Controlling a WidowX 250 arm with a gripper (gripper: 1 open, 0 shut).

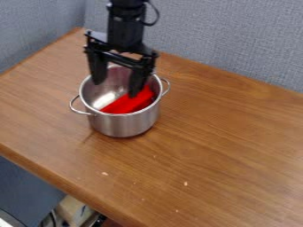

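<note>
A steel pot (pixel 120 122) with two loop handles stands on the wooden table (pixel 213 151), left of centre. A red object (pixel 126 105) lies inside it. My black gripper (pixel 116 78) is over the pot, its two fingers spread wide and open, reaching down to around the rim, one at the back left and one toward the right. The fingers partly hide the pot's inside; whether they touch the red object I cannot tell.
The table is clear to the right and in front of the pot. A grey padded wall runs along the back. The table's left front edge is near the lower left, with dark floor and cables beyond.
</note>
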